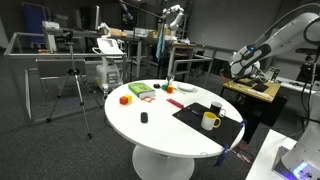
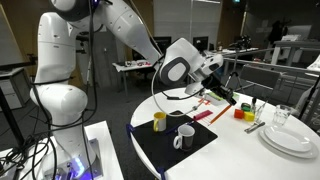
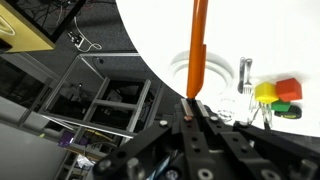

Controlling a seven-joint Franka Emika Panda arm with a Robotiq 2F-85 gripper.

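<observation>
My gripper (image 2: pixel 232 98) is shut on a thin orange stick (image 2: pixel 222 115), which slants downward over the table in exterior view 2. In the wrist view the stick (image 3: pixel 196 50) runs up from between the dark fingers at the bottom of the frame, with the white plate behind it. Exterior view 1 shows the gripper (image 1: pixel 238 70) small, at the far right side; the stick cannot be made out clearly there.
On the round white table (image 1: pixel 130 122) lies a black mat (image 1: pixel 190 119) with a yellow mug (image 1: pixel 209 121) and a white mug (image 2: pixel 184 137). Stacked white plates (image 2: pixel 286 140), cutlery (image 3: pixel 245 76) and coloured blocks (image 3: pixel 288 90) stand elsewhere. A dark mouse-like object (image 1: pixel 144 117) sits near the front.
</observation>
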